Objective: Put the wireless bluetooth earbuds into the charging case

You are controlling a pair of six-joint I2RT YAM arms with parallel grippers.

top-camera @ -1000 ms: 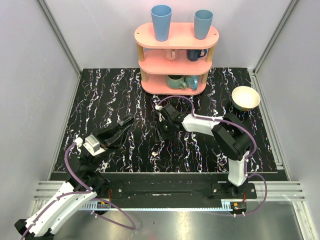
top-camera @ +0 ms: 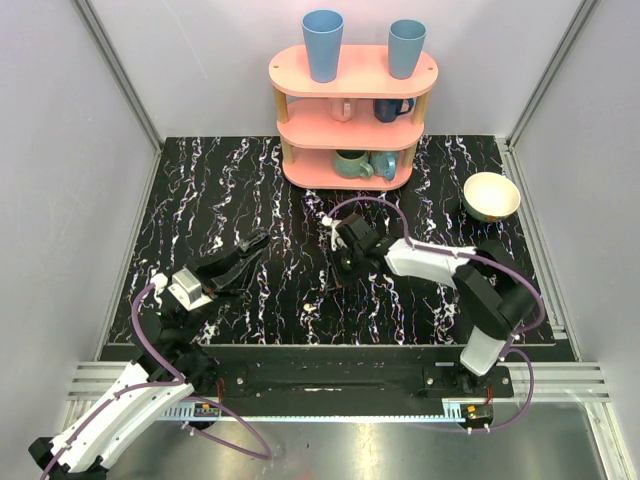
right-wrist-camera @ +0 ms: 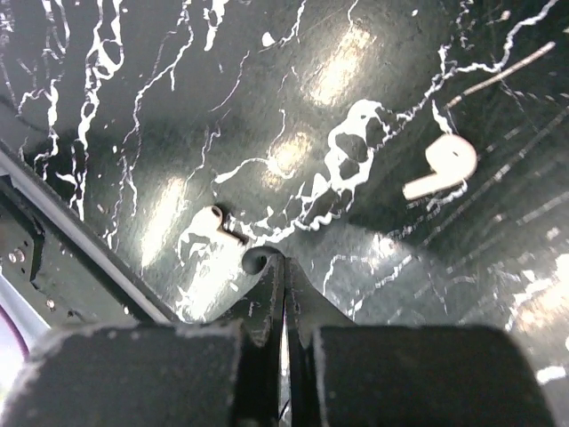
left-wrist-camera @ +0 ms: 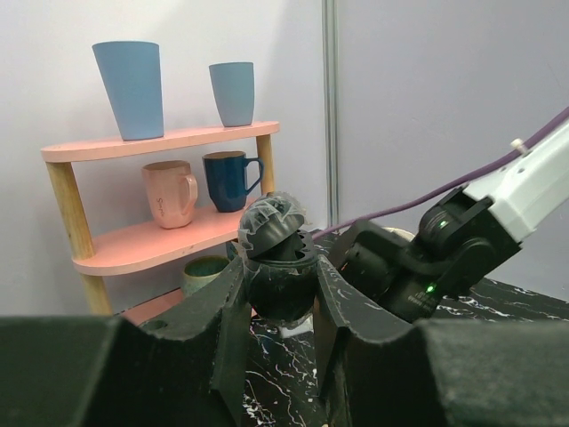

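Note:
My left gripper is shut on the dark charging case (left-wrist-camera: 283,277), held up off the table; its lid part looks clear and tilted back. The inside of the case does not show. One pale earbud (right-wrist-camera: 209,224) lies on the black table left of my right gripper, close to its tips. Another pale earbud (right-wrist-camera: 444,166) lies farther off to the right in the right wrist view. The right fingers are together, pointing down at the table, with no earbud visible between them. A small dark round shape touches their tips; what it is I cannot tell.
A pink shelf (top-camera: 345,128) with cups and mugs stands at the back. A cream bowl (top-camera: 491,196) sits at the right. The marbled table (top-camera: 215,190) is clear at the left back. A dark front rail (right-wrist-camera: 84,236) runs near the left earbud.
My right gripper has moved a little to the right and toward the front edge. Its fingers closed but missed the pale earbud near the front rail, which is still lying on the table. The left arm and the case in its gripper have stayed still.

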